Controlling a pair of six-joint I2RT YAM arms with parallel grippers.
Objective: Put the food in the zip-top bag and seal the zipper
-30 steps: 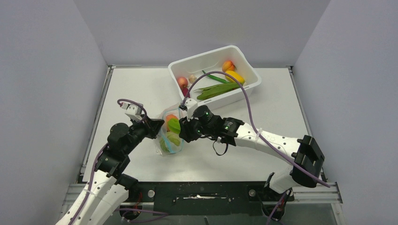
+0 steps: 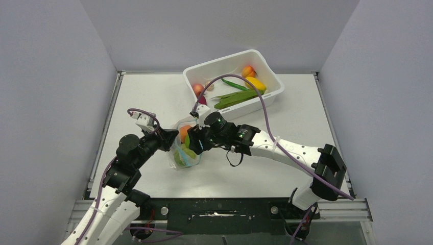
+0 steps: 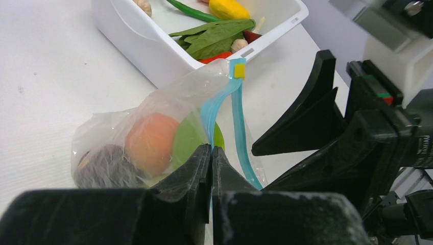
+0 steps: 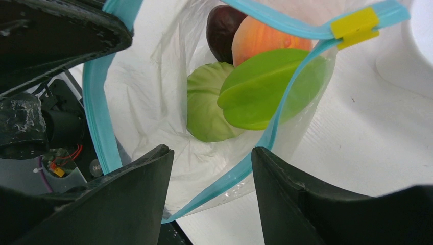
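Note:
The zip top bag (image 2: 183, 159) lies on the table with its cyan zipper rim (image 3: 240, 132) and yellow slider (image 4: 354, 26). Inside are a green starfruit (image 4: 265, 87), a pale green round food (image 4: 207, 99), an orange one (image 3: 150, 143) and a dark one (image 4: 224, 33). My left gripper is shut on the bag's rim at its left side. My right gripper is open over the bag's mouth, one fingertip at the zipper strip, with nothing clearly held between its fingers.
A white bin (image 2: 278, 87) with more produce, including a yellow food (image 2: 255, 83) and green leaves (image 3: 214, 38), stands behind the bag. The table (image 2: 286, 117) is clear to the right of the bin and at the left. Both arms crowd closely around the bag.
Since a second ago my right gripper has shifted slightly left and up over the bag, covering more of the green food in the top view. The left arm stays still.

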